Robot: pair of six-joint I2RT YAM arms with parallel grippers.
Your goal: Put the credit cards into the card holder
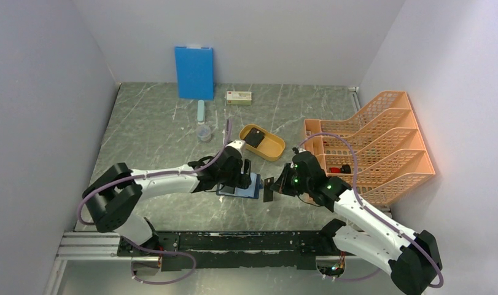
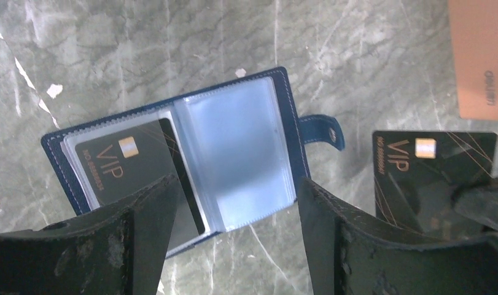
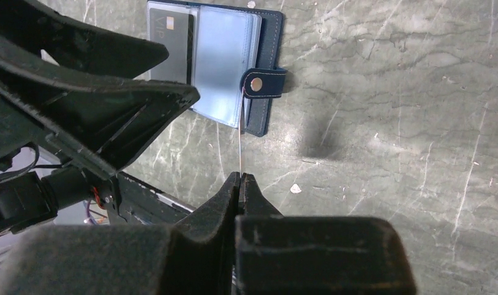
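Observation:
A dark blue card holder (image 2: pixel 292 123) lies open on the table with clear pockets. One black VIP card (image 2: pixel 142 166) sits in its left pocket; the right pocket (image 2: pixel 243 150) looks empty. My left gripper hovers over the holder, fingers parted, nothing between its fingers. My right gripper is shut on a second black VIP card, which shows edge-on in the right wrist view. That card is held just right of the holder's snap strap (image 2: pixel 323 130). In the top view, my left gripper (image 1: pixel 246 167) is close to the held card.
Behind the grippers, a yellow tray (image 1: pixel 272 147) holds a dark card (image 1: pixel 254 137). An orange rack (image 1: pixel 381 150) stands on the right. A clear cup (image 1: pixel 203 131), a small box (image 1: pixel 239 98) and a blue board (image 1: pixel 195 72) are farther back. The front left table is clear.

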